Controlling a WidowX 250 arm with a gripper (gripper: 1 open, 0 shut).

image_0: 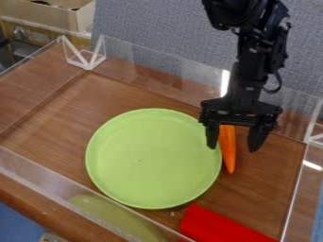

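Observation:
The black gripper (235, 134) hangs low over the right side of the wooden table, its fingers on either side of an orange carrot (228, 151) that lies just right of a large green plate (151, 161). Whether the fingers touch the carrot is hard to tell. The plate looks empty.
A red block (228, 227) lies at the front right, and the green plate's reflection (113, 214) shows at the front in a clear barrier. A white wire stand (81, 55) is at the back left. The table's left part is clear.

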